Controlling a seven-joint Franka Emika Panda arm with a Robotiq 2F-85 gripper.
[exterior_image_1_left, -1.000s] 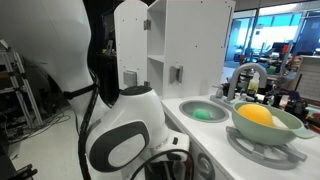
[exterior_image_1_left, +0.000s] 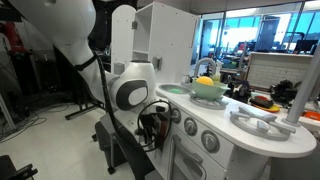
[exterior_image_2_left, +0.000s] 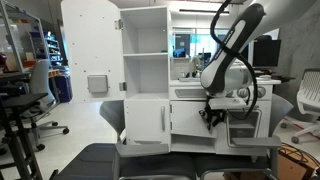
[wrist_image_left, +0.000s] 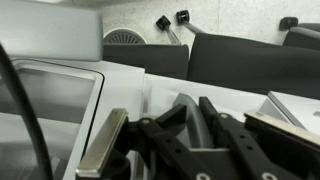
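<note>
Low in the wrist view, my gripper is shut around a curved grey handle (wrist_image_left: 188, 108) that stands on a white front panel (wrist_image_left: 235, 100). To its left lies a framed, window-like door (wrist_image_left: 45, 105). Exterior view 2 shows the gripper (exterior_image_2_left: 212, 118) pointing down at the front of the white play kitchen (exterior_image_2_left: 185, 118), beside the oven window (exterior_image_2_left: 243, 128). The arm's white wrist housing (exterior_image_1_left: 133, 90) hides part of the kitchen front in exterior view 1, and the fingertips are hard to make out there.
On the counter (exterior_image_1_left: 228, 122) stand a green colander (exterior_image_1_left: 209, 91) with a yellow ball (exterior_image_1_left: 205, 81) and grey stove grates (exterior_image_1_left: 264, 125). Round knobs (exterior_image_1_left: 210, 142) line its front. A tall white cupboard (exterior_image_2_left: 147, 60) rises beside it. Dark benches (exterior_image_2_left: 85, 160) occupy the floor nearby.
In exterior view 1 the arm and kitchen appear smaller and farther off, with more counter and front knobs in sight. The arm's white housing now appears higher in the frame.
</note>
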